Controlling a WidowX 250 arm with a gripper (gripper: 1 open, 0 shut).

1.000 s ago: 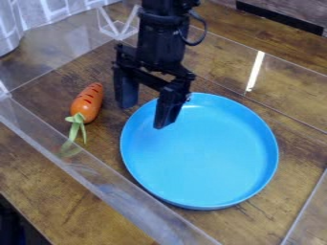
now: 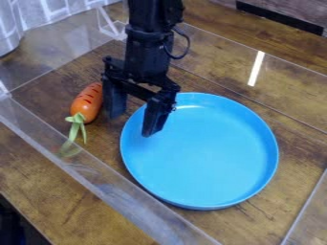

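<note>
My black gripper point(image 2: 133, 107) hangs open from the top centre, low over the wooden surface between an orange carrot and a blue plate. The carrot point(image 2: 87, 102), with pale green leaves, lies at the left beside the gripper's left finger. The blue plate point(image 2: 205, 158) fills the right middle, and the right finger reaches over its upper left rim. Whether either finger touches anything I cannot tell.
Clear plastic walls edge the wooden surface point(image 2: 64, 191) at the left and right. Bare wood shows behind and to the right of the plate. A pale object point(image 2: 10, 24) sits at the top left corner.
My gripper has moved a little down and to the left, toward the carrot. The carrot and plate have not visibly moved.
</note>
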